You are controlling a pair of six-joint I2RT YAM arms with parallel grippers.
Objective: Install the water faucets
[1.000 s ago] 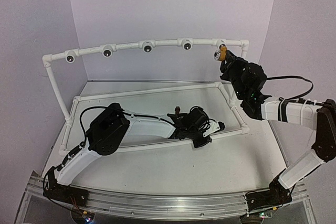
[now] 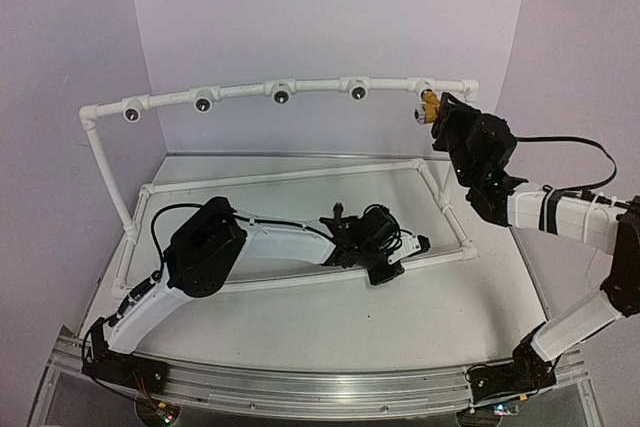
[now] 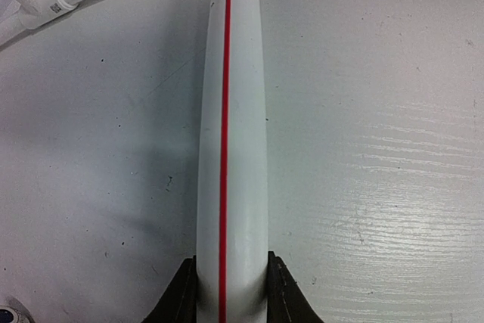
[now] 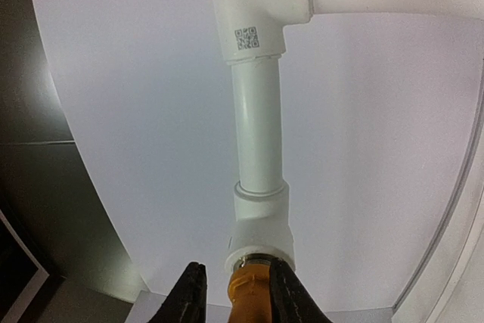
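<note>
An orange faucet (image 4: 251,293) with a metal collar sits at the mouth of the white tee (image 4: 261,232) near the rack's right end. My right gripper stands open around it: the right-hand finger is against the faucet, while a gap shows on the left side. In the top view the faucet (image 2: 430,105) has its round metal end toward the left. My left gripper is shut on the white base pipe (image 3: 242,111) with a red stripe, low at the front of the frame. How deep the faucet is seated cannot be seen.
Several other tees with dark openings line the top pipe (image 2: 240,91) and are empty. A vertical post (image 2: 110,177) stands at the left. The front table (image 2: 300,317) is mostly clear.
The faucet's metal end has swung right and lower. My right arm and the rack's right end have shifted slightly right. The left arm has barely moved.
</note>
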